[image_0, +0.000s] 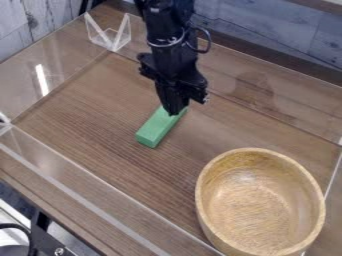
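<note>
A flat green rectangular block (159, 128) lies diagonally on the wooden table (80, 130). The black arm reaches down from the back centre, and its gripper (173, 104) hangs at the block's upper end. The gripper's fingertips are small and dark; they look shut, with nothing clearly between them. Whether they touch the block cannot be told.
A large round tan bowl (259, 200) fills the front right of the table. Clear plastic pieces stand at the left and upper-left edges. The table's left and middle are otherwise clear. Grey boarded walls border the back.
</note>
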